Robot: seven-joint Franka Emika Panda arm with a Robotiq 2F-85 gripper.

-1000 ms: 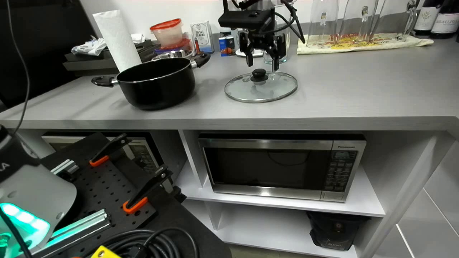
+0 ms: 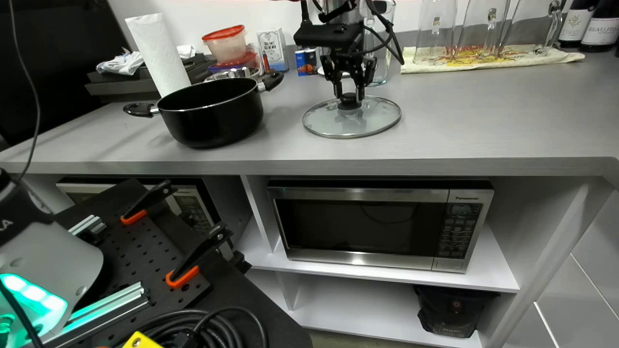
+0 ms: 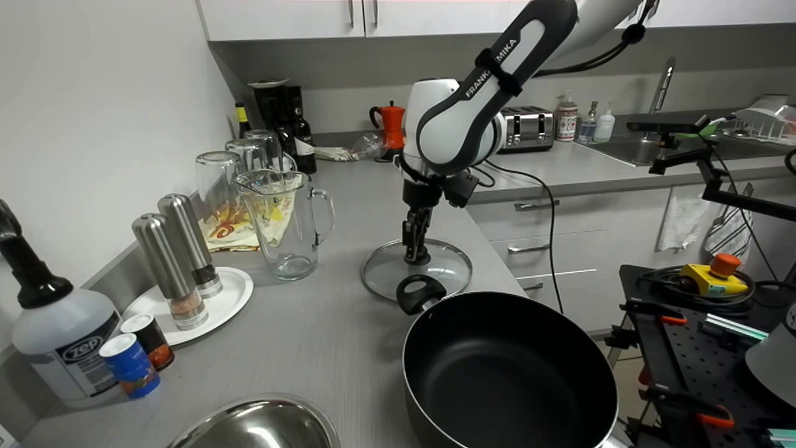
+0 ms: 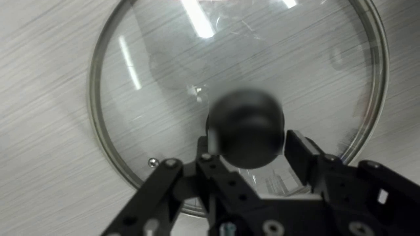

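Observation:
A round glass lid (image 2: 380, 119) with a metal rim lies flat on the counter. Its black knob (image 4: 250, 129) stands up from the centre. My gripper (image 2: 349, 97) points straight down over the lid, its fingertips at either side of the knob. In the wrist view the fingers (image 4: 296, 151) are part open with the knob between them, and whether they touch it is not clear. The black two-handled pot (image 2: 212, 119) stands uncovered and empty on the counter, left of the lid in the first exterior view.
A glass pitcher (image 3: 287, 224) stands close to the lid. Salt and pepper mills on a white plate (image 3: 242, 287) and a metal bowl (image 3: 257, 425) are nearby. Bare counter (image 2: 493, 110) extends right of the lid in the first exterior view.
My gripper has come down from above the lid to the height of the knob, and its fingers have drawn closer together. Lid and pot have kept their places.

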